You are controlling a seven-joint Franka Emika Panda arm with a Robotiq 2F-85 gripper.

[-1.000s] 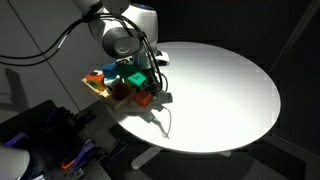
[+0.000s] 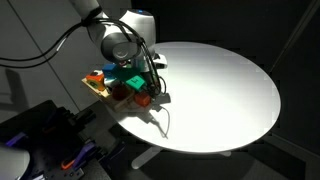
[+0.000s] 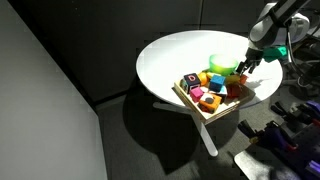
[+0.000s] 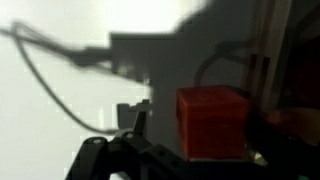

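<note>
A red block (image 2: 143, 100) rests on the white table beside the wooden tray, partly hidden by my gripper (image 2: 152, 87). In the wrist view the red block (image 4: 214, 120) shows between the dark fingers of my gripper. Those fingers stand open, one finger on each side of the block; whether either touches it is hard to tell. From exterior view 2, the gripper (image 3: 242, 69) appears at the tray's far right corner, close to a red shape.
The wooden tray (image 3: 197, 108) holds several coloured blocks, close beside my gripper. A green bowl (image 3: 224, 64) stands just behind the tray, left of the gripper, in exterior view 2. Most of the round white table (image 2: 215, 90) is bare.
The arm and gripper have come down a little toward the red block. Block, tray and bowl look unmoved.
</note>
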